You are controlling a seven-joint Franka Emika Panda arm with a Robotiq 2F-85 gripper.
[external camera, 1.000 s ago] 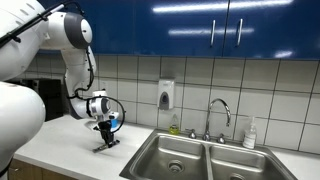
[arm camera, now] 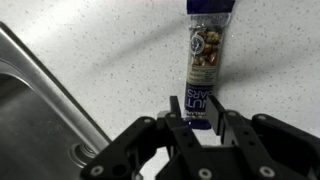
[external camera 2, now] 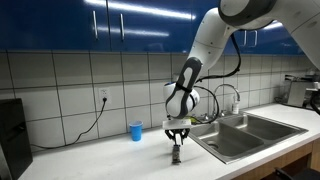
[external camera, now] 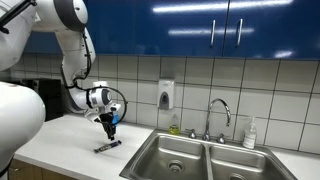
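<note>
A wrapped nut bar (arm camera: 204, 62) with a clear window and dark blue ends runs up the wrist view from between my fingertips. My gripper is above its near end, not holding it, one finger to either side of the wrapper in the wrist view. In exterior view 1 the same dark bar (external camera: 107, 146) shows on the white counter, under my gripper (external camera: 112, 137). From exterior view 2 the bar (external camera 2: 176, 155) is below my gripper (external camera 2: 176, 138). It is not clear of the counter.
A double steel sink (external camera: 205, 158) with a tall faucet (external camera: 209, 120) lies to the right of the bar. Behind the arm stands a blue cup (external camera 2: 135, 131). A soap bottle (external camera: 250, 134) is behind the sink. The counter (external camera 2: 90, 160) left of the bar is bare.
My gripper has risen slightly and shifted a little to the right in exterior view 1. More of the bar now shows beneath it.
</note>
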